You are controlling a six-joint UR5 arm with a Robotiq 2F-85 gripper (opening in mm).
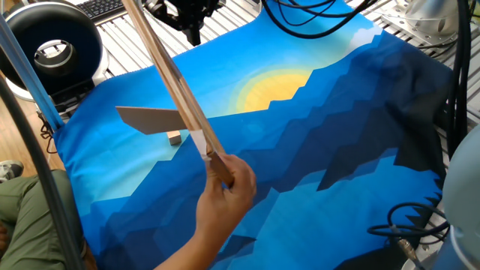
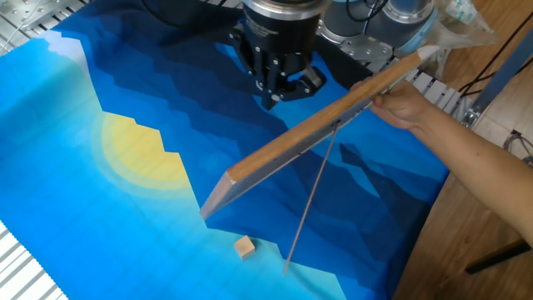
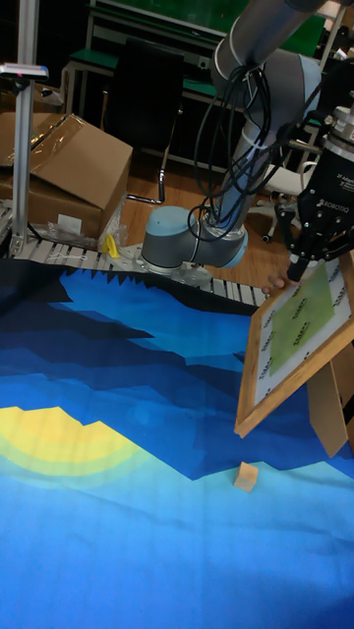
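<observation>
A person's hand holds up a wooden picture frame, tilted above the cloth. Its face carries a white sheet with a green panel and dark print. A brown support flap sticks out from the frame's back. On the cloth below lies a small wooden cube. My gripper hangs beside the frame on its face side, its fingertips together. Nothing shows between them. In exterior view 3 the gripper overlaps the frame's upper edge; contact cannot be judged.
A blue cloth with a mountain print and yellow sun covers most of the table, largely bare. Black cables loop over its far edge. A dark ring-shaped object stands beyond the cloth. A cardboard box sits past the table.
</observation>
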